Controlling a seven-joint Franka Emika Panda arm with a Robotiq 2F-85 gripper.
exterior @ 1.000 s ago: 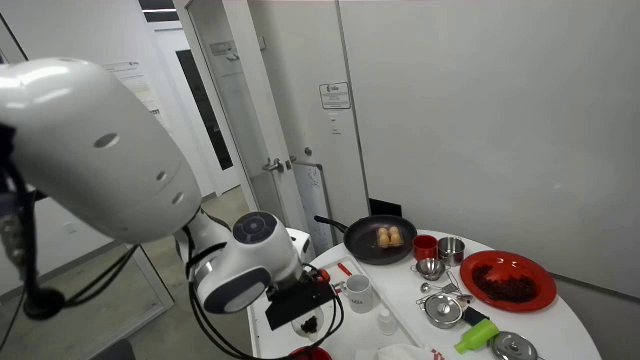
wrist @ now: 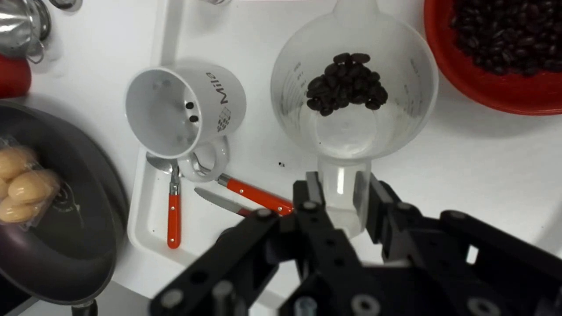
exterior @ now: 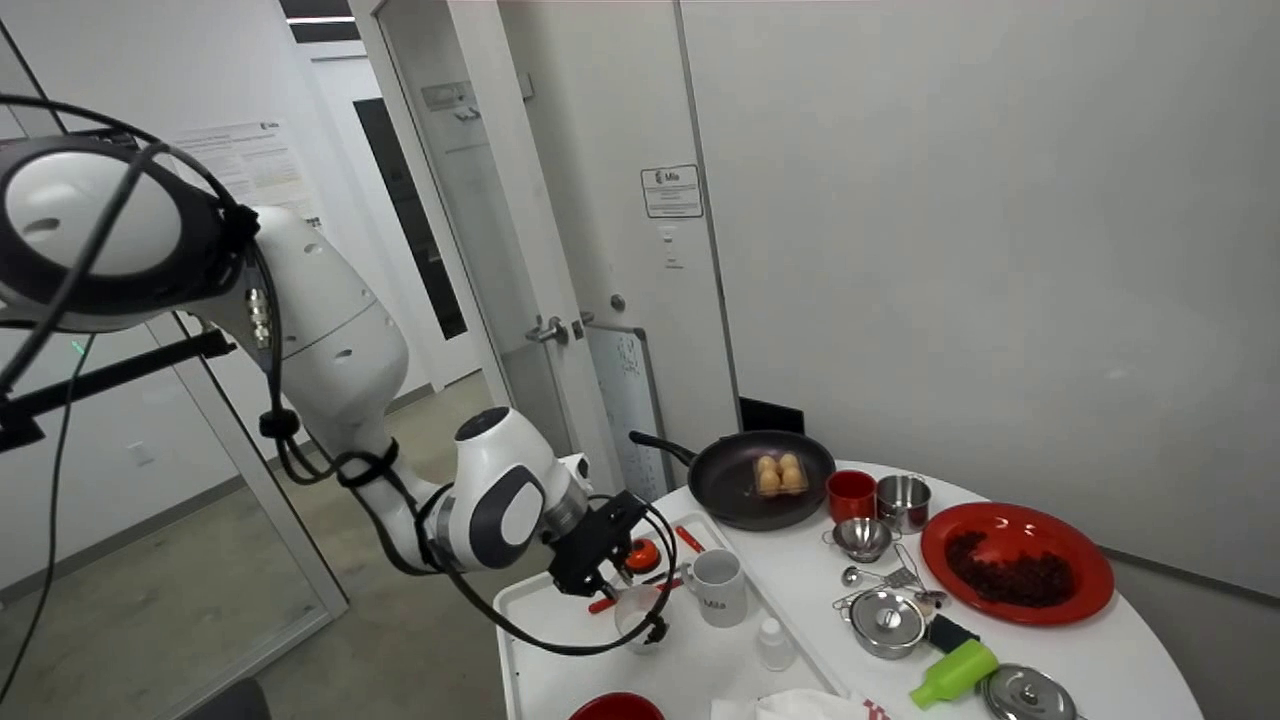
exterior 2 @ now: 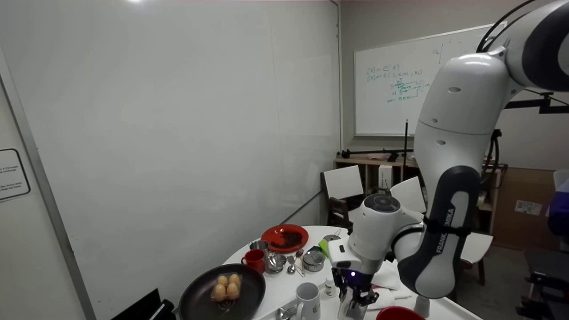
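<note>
My gripper is shut on the handle of a clear measuring cup (wrist: 347,134). A small heap of dark coffee beans (wrist: 347,81) lies inside the cup, which is held above the white tray. Left of it in the wrist view stands a white mug (wrist: 224,100) with printed lettering; two beans show inside. A red bowl (wrist: 440,58) full of dark beans is at the upper right. In exterior view 1 my gripper (exterior: 614,584) is beside the mug (exterior: 720,588), and cables partly cover the cup.
Red-handled cutlery (wrist: 174,216) lies on the tray near the mug. A black pan (exterior: 762,504) holding packed eggs (exterior: 782,475) stands beyond the tray. A small white bottle (exterior: 774,646) is close to the mug. A red plate (exterior: 1086,558), pots and utensils occupy the round table.
The arm has swung back and turned, and my gripper has rotated with the cup still held. The red bowl and mug show no clear movement.
</note>
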